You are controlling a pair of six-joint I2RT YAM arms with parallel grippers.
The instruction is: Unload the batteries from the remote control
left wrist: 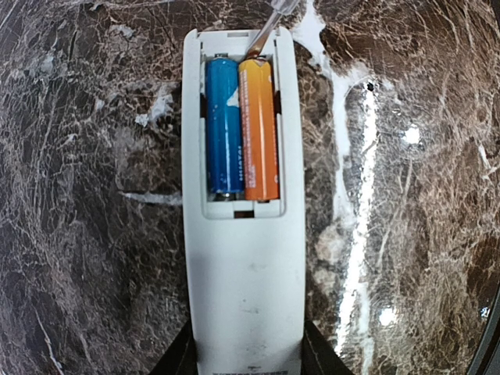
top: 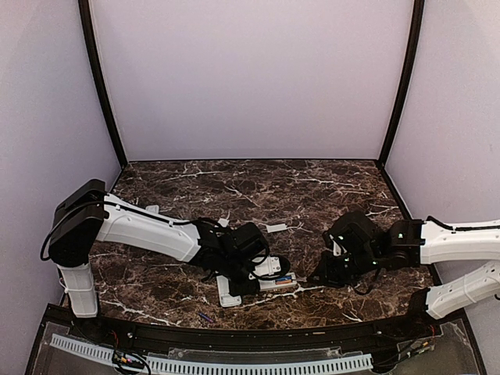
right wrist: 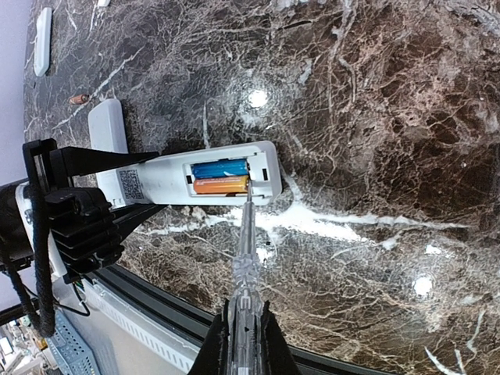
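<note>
A white remote control (left wrist: 244, 266) lies with its battery bay uncovered. My left gripper is shut on its lower end. Side by side in the bay rest a blue battery (left wrist: 224, 129) and an orange battery (left wrist: 258, 129). In the right wrist view my right gripper is shut on a clear-handled pick tool (right wrist: 245, 269). The tool's thin tip touches or nearly touches the end of the orange battery (right wrist: 219, 185), at the bay's outer edge. Whether the tip is wedged under that end cannot be made out.
A white piece (right wrist: 108, 129) lies beyond the left gripper's fingers, near a small brown battery-like object (right wrist: 79, 99). Another white piece (top: 276, 228) sits farther back on the dark marble table (top: 258, 187). Right of the remote, the tabletop is clear.
</note>
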